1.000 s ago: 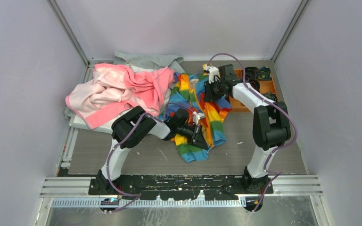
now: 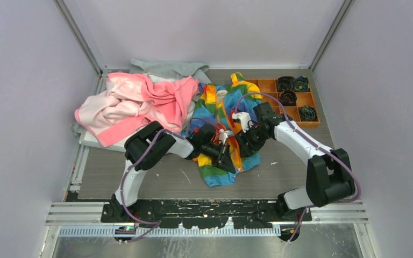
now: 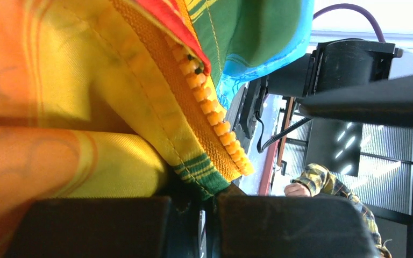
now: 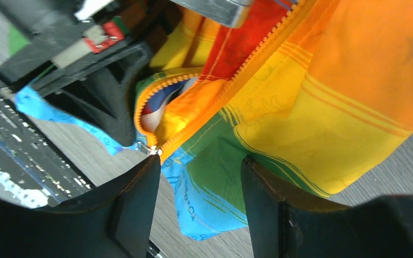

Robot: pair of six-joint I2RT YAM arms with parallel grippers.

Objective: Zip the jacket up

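The rainbow jacket (image 2: 212, 172) lies on the table. My left gripper is shut at the hem by the end of an orange zipper tape (image 3: 215, 123); cloth between its fingertips is hard to confirm. In the right wrist view, the zipper (image 4: 247, 64) runs down to a small metal piece (image 4: 153, 149) beside the left gripper's black body. My right gripper stands open over the lower jacket, its fingers either side of that zipper end and the green and blue cloth.
Pink and white garments (image 2: 129, 102) lie crumpled in a heap on the left. An orange organizer (image 2: 304, 121) with coiled dark items sits at back right. Bare table (image 2: 113, 177) shows at front left and right.
My right gripper has swung from the jacket's upper right down toward the lower zipper, beside the left gripper. The left arm looks unchanged.
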